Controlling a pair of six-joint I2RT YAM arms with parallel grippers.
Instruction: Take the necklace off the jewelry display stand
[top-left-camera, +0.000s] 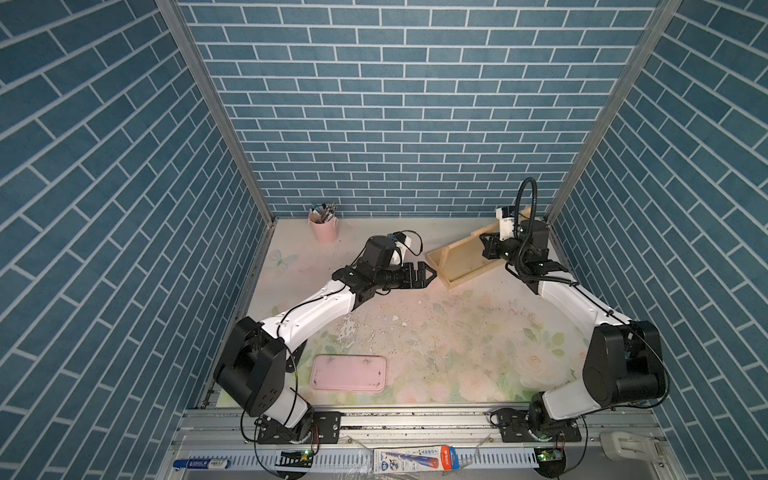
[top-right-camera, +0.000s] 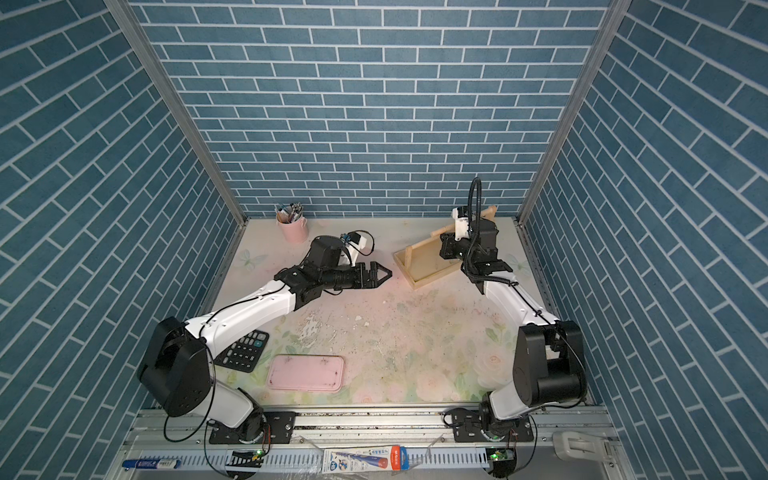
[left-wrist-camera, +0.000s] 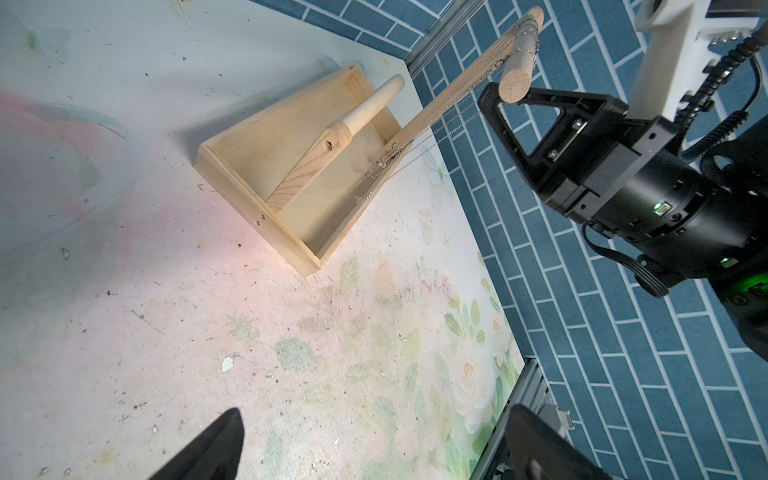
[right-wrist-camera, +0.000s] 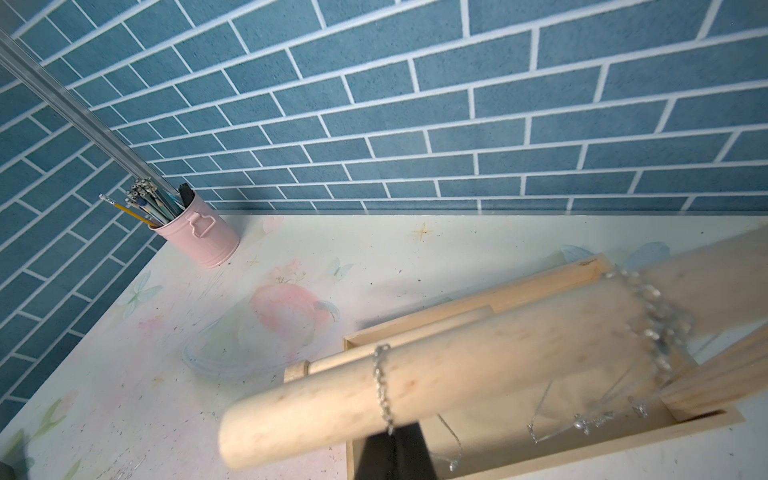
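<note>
The wooden display stand (left-wrist-camera: 257, 220) has a tray base, a short post with a peg, and a tall post whose peg (right-wrist-camera: 488, 368) bears silver chains. One necklace strand (right-wrist-camera: 381, 382) loops over this peg near its free end and runs down to my right gripper. That gripper is shut at the strand, just beneath the peg; the pinch itself is barely visible. Other chains (right-wrist-camera: 660, 316) sit bunched further along the peg, with strands hanging over the tray. My left gripper is open and empty, left of the stand's near corner.
A pink pencil cup (top-left-camera: 325, 229) stands at the back left. A pink tray (top-left-camera: 348, 373) lies at the front left, and a black calculator (top-right-camera: 242, 350) is beside the left arm. The table's front middle is clear. Brick-patterned walls enclose the back and sides.
</note>
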